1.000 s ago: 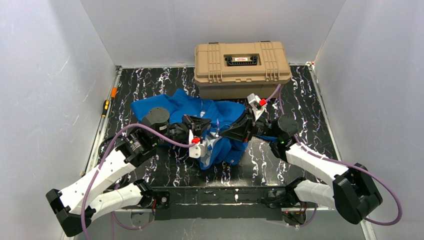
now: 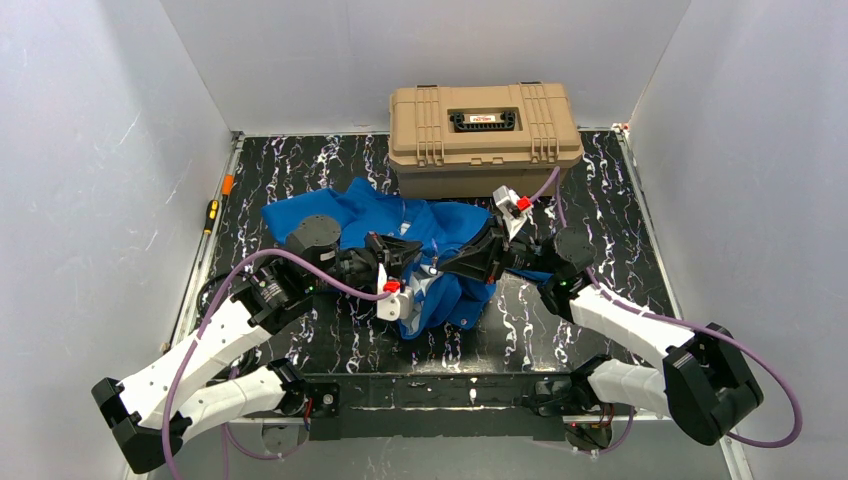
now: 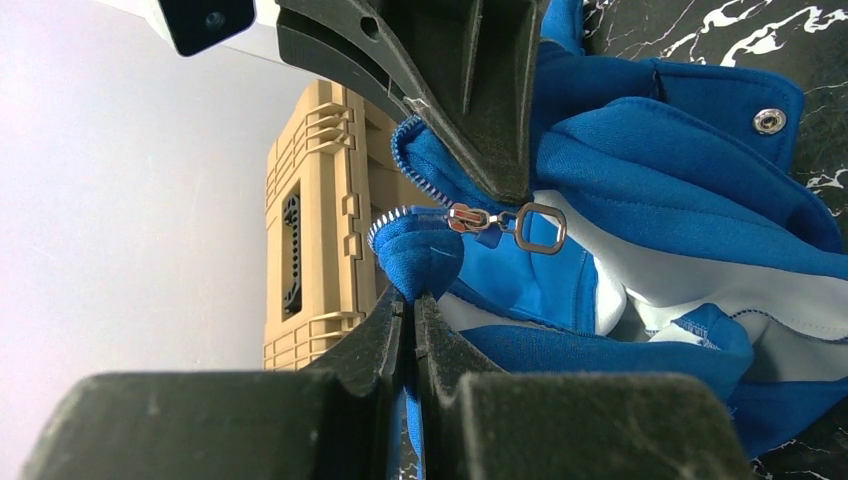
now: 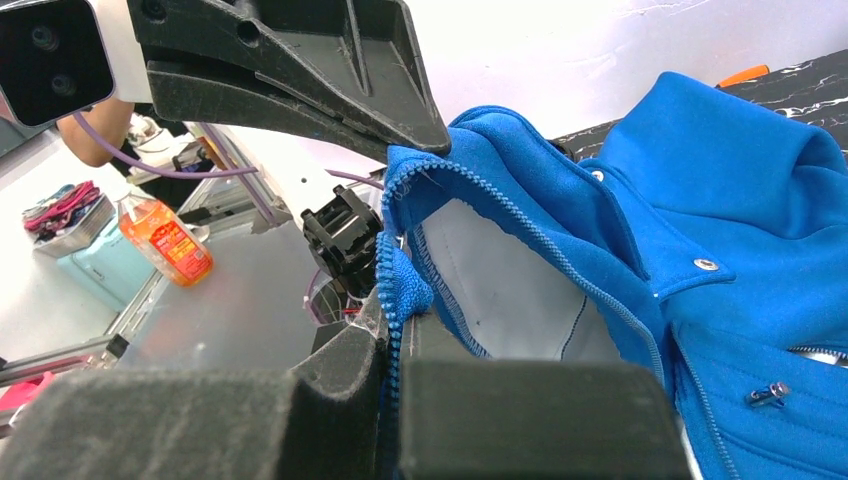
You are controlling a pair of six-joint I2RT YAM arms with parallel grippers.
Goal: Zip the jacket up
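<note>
The blue jacket lies rumpled in the middle of the table, its front edges raised between both grippers. In the left wrist view, my left gripper is shut on the zipper edge of the jacket, just below the zipper slider with its metal pull ring. In the right wrist view, my right gripper is shut on a toothed zipper tape at the jacket's edge. The grippers face each other closely in the top view.
A tan hard case stands at the back behind the jacket. Screwdrivers lie at the left edge. Bare marble table shows at the front and right. Walls surround the back and sides.
</note>
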